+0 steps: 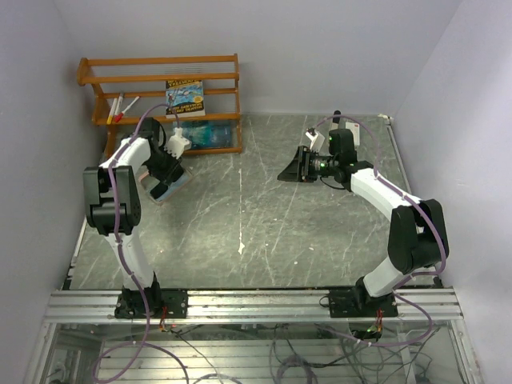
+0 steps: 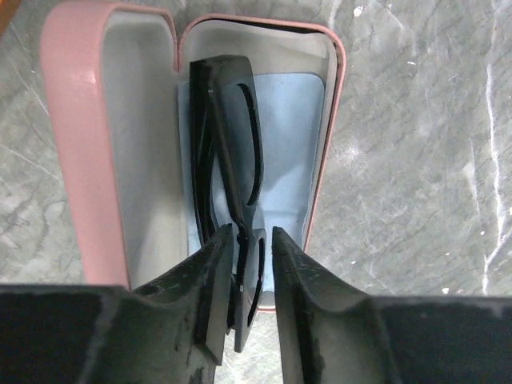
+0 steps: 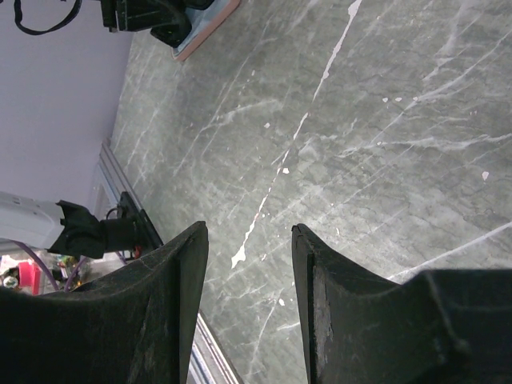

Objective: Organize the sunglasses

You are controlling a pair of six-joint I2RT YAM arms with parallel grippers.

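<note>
Black folded sunglasses lie lengthwise in an open case with a pink rim; their near end reaches past the case's near edge. A blue cloth lines the case under them. My left gripper is part open at that near end, which passes between its fingers; a gap shows beside the right finger. From the top view, the left arm largely covers the case. Over bare table, my right gripper stands open and empty.
Behind the left arm stands a wooden rack holding a book and pens. Small items, including a white one, lie at the back right. The table's middle is clear.
</note>
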